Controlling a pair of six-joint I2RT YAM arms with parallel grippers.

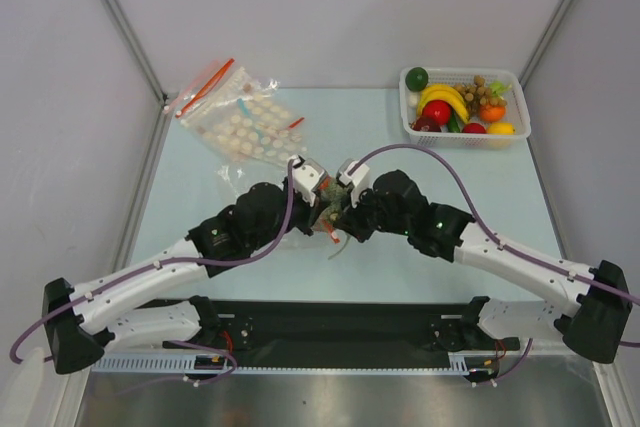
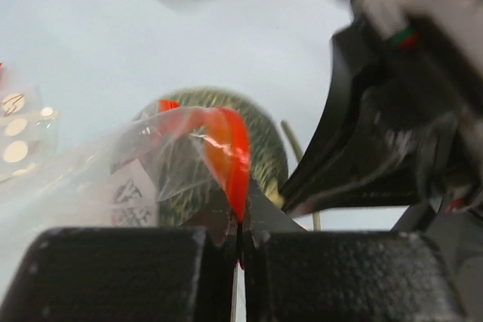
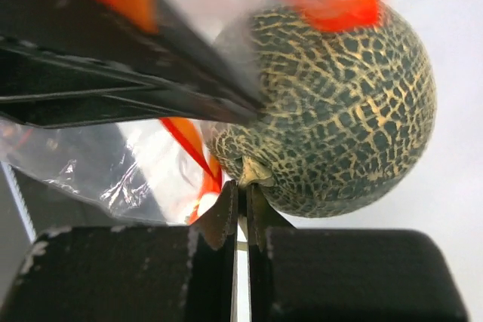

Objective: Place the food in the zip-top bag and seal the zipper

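A round, dark green netted melon (image 3: 355, 103) hangs between the two arms, its stem (image 3: 255, 172) pinched in my shut right gripper. In the left wrist view the melon (image 2: 260, 145) shows behind clear film. My left gripper is shut on the orange zipper edge (image 2: 237, 160) of a clear bag (image 2: 113, 148). From above, the melon (image 1: 333, 197) is partly covered by both grippers. The bag's orange mouth lies against the melon's side; how far the melon is inside cannot be told.
Another zip bag (image 1: 205, 87) with pale round prints lies at the back left. A white basket (image 1: 468, 139) of fruit and vegetables stands at the back right. Open table (image 1: 350, 112) lies between them. The two grippers are very close together.
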